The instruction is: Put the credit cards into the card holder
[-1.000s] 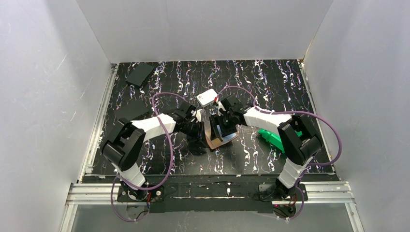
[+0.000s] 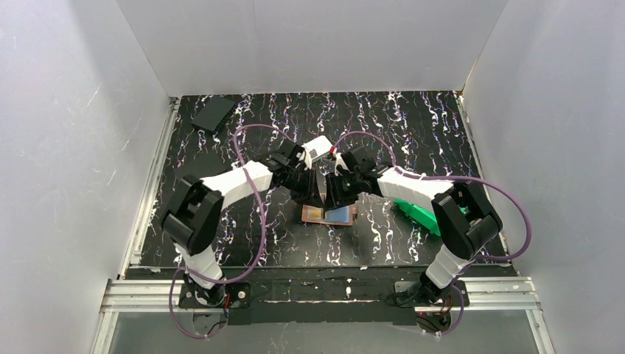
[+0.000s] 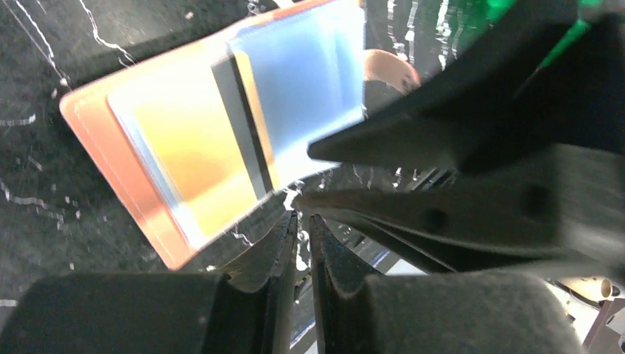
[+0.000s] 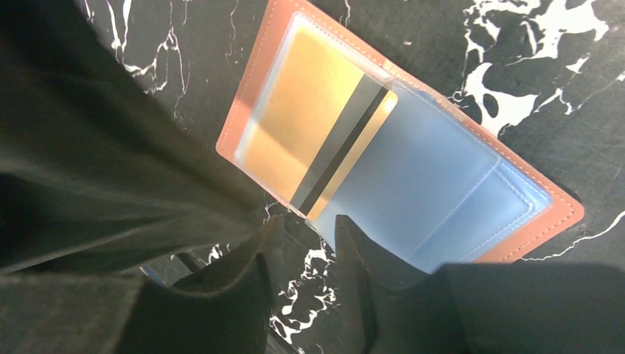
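Observation:
An orange-edged card holder (image 2: 348,221) lies spread on the table under both grippers. In the right wrist view a yellow card with a dark stripe (image 4: 298,103) sits on the holder's (image 4: 239,118) left half, and the other half shows blue (image 4: 427,169). My left gripper is shut just off the holder's edge in its own view, its fingertips together with nothing showing between them. My right gripper is partly open by the holder's near edge, its gap empty. Each wrist view shows the other gripper looming close beside.
Behind the grippers lies a white card-like piece (image 2: 318,147). A green object (image 2: 419,213) is partly hidden beneath the right arm. Two dark flat boxes, one of them (image 2: 214,113) farther back, are at the left. The front of the table is clear.
The holder has turned from a slanted pose to lie straighter. My left gripper has moved right, over the holder and close to the right gripper, which has shifted only slightly.

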